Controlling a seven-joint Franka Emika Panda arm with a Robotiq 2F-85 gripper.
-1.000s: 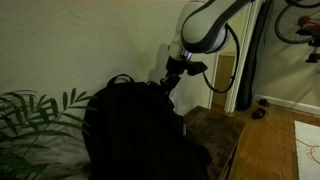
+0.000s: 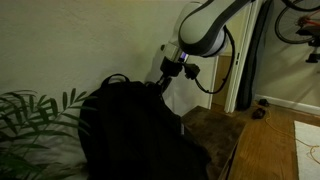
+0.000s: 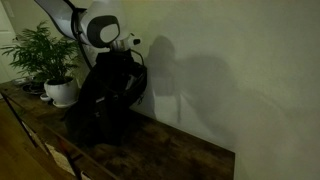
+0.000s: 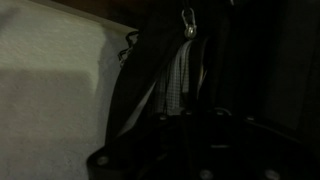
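Note:
A black backpack stands upright on the wooden bench, with its top loop toward the wall. My gripper is at the right side of its top in exterior view 1. Seen from exterior view 2, the gripper sits right at the top of the backpack. Through a gap in the backpack, a pale checked lining shows in the wrist view, with a metal clip above it. The fingers are shut on a part of the backpack; darkness hides exactly which part.
A potted plant stands beside the backpack. Close behind is the pale wall. Bare bench top extends to one side of the backpack, with open wooden floor beyond the bench.
My gripper has shifted slightly down and to the left in exterior view 1, closer to the backpack's top. The backpack looks almost unmoved.

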